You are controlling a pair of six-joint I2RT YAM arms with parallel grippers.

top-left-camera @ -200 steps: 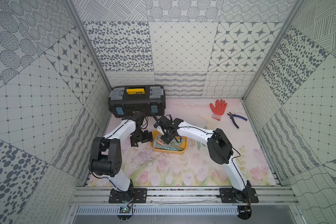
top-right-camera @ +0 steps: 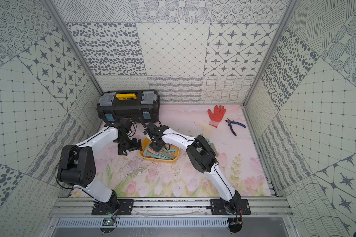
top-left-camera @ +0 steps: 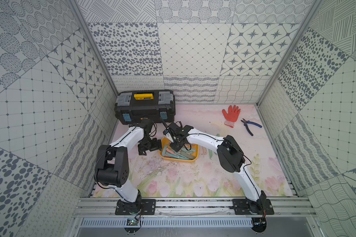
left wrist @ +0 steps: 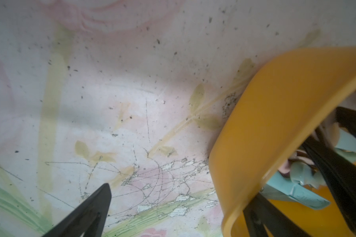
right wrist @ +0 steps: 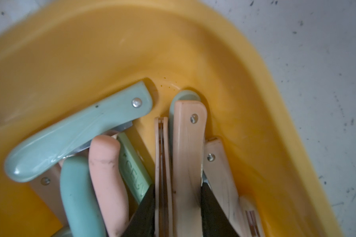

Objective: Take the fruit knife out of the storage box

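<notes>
The yellow storage box [top-left-camera: 178, 160] holds several folded fruit knives in teal, pink, beige and green. My right gripper is open down inside the box, its fingers on either side of an upright beige knife [right wrist: 189, 150] and a thinner one beside it; a teal knife [right wrist: 79, 126] lies crosswise nearby. My left gripper is open at the box's left wall, one finger over the bare table and the other at the yellow rim [left wrist: 288, 146].
A black toolbox [top-left-camera: 144, 106] stands at the back left. A red glove [top-left-camera: 231, 114] and pliers [top-left-camera: 249, 125] lie at the back right. A few knives lie right of the box under the right arm. The front of the table is clear.
The right arm's elbow has shifted slightly; the left arm and the box look unchanged.
</notes>
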